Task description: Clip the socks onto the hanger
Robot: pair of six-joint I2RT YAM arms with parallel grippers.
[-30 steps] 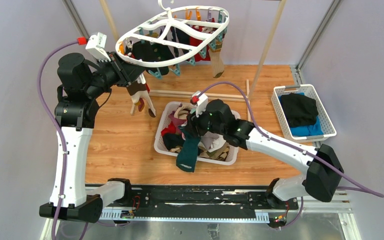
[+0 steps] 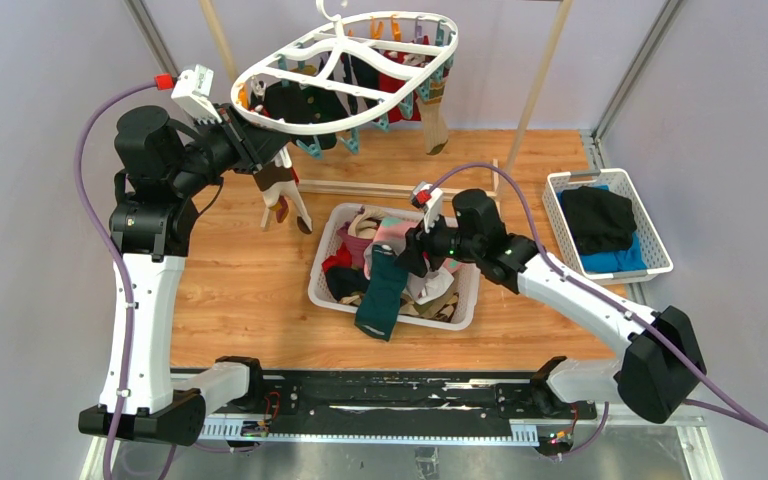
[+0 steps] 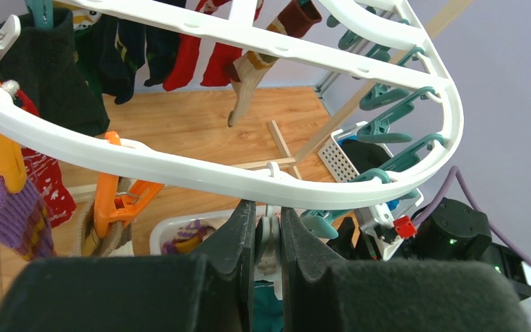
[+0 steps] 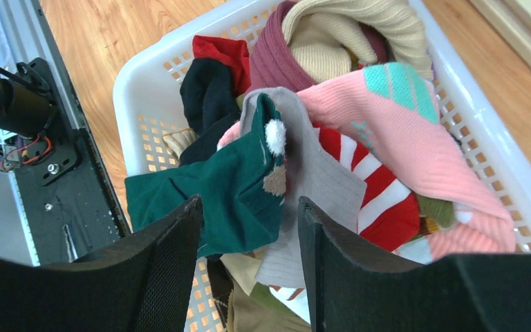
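Note:
The white hanger [image 2: 310, 127] hangs at the top, with socks and teal, orange and white clips. My left gripper is shut on a white clip below the hanger's front bar. My right gripper is open above the sock basket [image 4: 135, 124]. Between its fingers, in the right wrist view, a dark green sock [image 4: 214, 200] lies over grey, pink and striped socks; in the top view it drapes over the basket's front rim.
A second basket [image 2: 660, 265] with black and blue cloth stands at the right. Wooden frame bars [image 2: 360, 188] lie behind the sock basket. The floor either side of the sock basket is clear.
The right arm has moved to the right over the basket, away from the green sock's upper end, which now shows uncovered. The left arm looks unchanged.

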